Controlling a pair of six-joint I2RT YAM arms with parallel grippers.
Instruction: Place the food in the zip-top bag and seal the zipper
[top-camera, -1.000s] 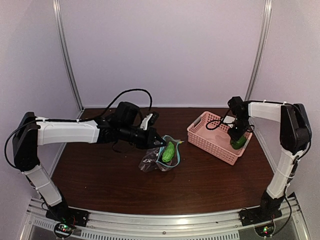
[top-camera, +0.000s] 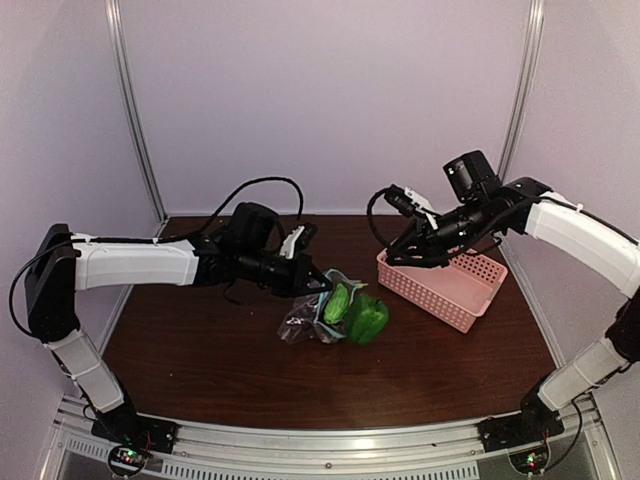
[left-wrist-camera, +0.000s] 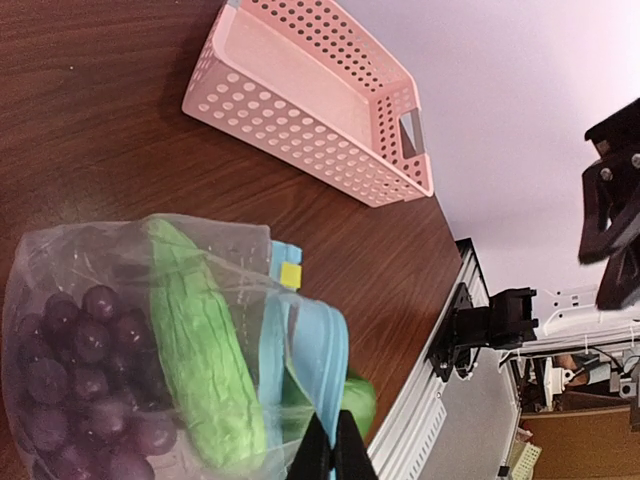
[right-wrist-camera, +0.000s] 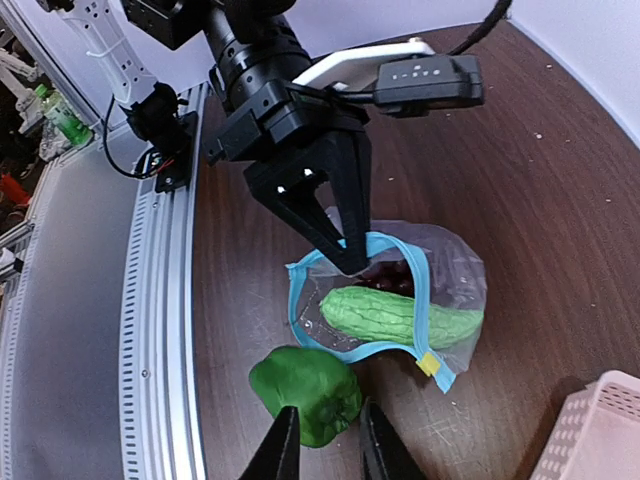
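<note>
The clear zip top bag (top-camera: 300, 322) lies on the table, its blue-rimmed mouth facing right. Inside are dark grapes (left-wrist-camera: 90, 345) and a long green vegetable (right-wrist-camera: 375, 315). My left gripper (top-camera: 327, 288) is shut at the rim of the mouth; in the left wrist view the thin blue zipper edge (left-wrist-camera: 318, 345) runs down into its fingers. A green pepper (top-camera: 367, 318) is just outside the mouth. Up and right of it is my right gripper, its fingers partly apart; the pepper appears beyond their tips, not between them. Whether the pepper touches the table is unclear.
A pink basket (top-camera: 425, 297) stands right of the bag, partly under my right arm; the visible part of its floor is bare. The table front (top-camera: 300, 385) is clear. A yellow zipper slider (right-wrist-camera: 430, 363) sits at one corner of the bag's mouth.
My right gripper has lifted from the basket and swung left toward the bag. The pepper, earlier at that gripper in the basket, is now beside the bag mouth, apart from it. Left arm unmoved.
</note>
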